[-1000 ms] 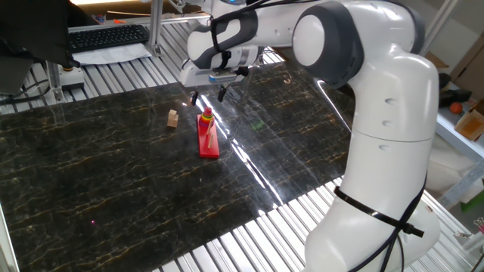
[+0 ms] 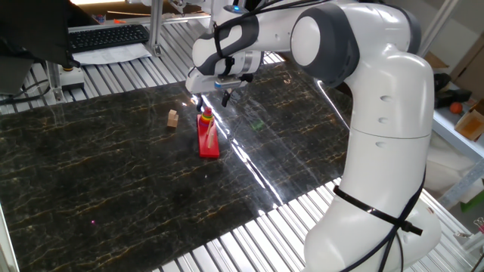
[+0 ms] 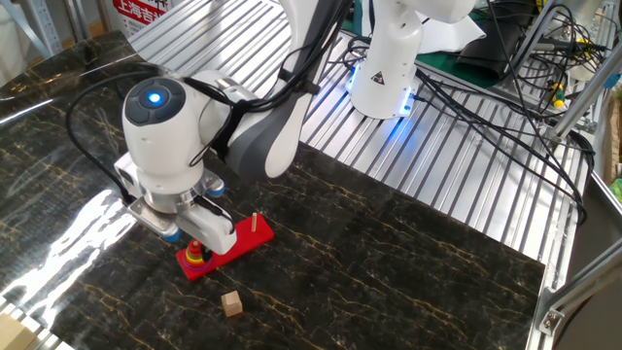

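Observation:
A flat red base (image 2: 209, 149) lies on the dark marbled board. At its far end in exterior view 1 stands a cone-like stack of coloured rings (image 2: 206, 117), with a red top and yellow below. From the other end of the base rises a bare wooden peg (image 3: 255, 222). My gripper (image 2: 212, 103) hangs just above and behind the ring stack, its dark fingers apart and nothing visible between them. In exterior view 2 the hand covers part of the space near the ring stack (image 3: 195, 257), and the fingertips are hard to make out.
Beside the red base sits a small pale wooden block (image 2: 172, 119), also seen as a block (image 3: 231, 304) in exterior view 2. A keyboard (image 2: 108, 36) and paper lie beyond the board on the slatted table. Most of the marbled board (image 2: 98, 174) is free.
In exterior view 1 my gripper has come down a little and shifted slightly right, closer to the ring stack. Its fingers stay apart. Base, rings and block have not moved.

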